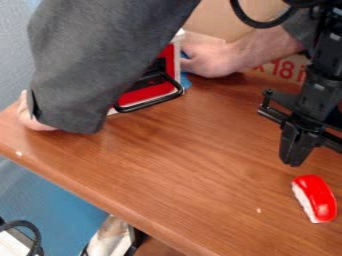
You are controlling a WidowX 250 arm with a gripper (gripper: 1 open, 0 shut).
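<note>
My black gripper hangs at the right over the wooden table, its tip pointing down, above and slightly left of a red object with a white side lying near the right edge. Whether its fingers are parted is hard to make out. At the upper left, a red item with a black handle and white parts is partly hidden behind a person's grey-sleeved arm.
A person's hand rests at the back beside a cardboard box. Another hand shows at the left edge. The middle and front of the table are clear. Cables and light items lie below the table's lower-left edge.
</note>
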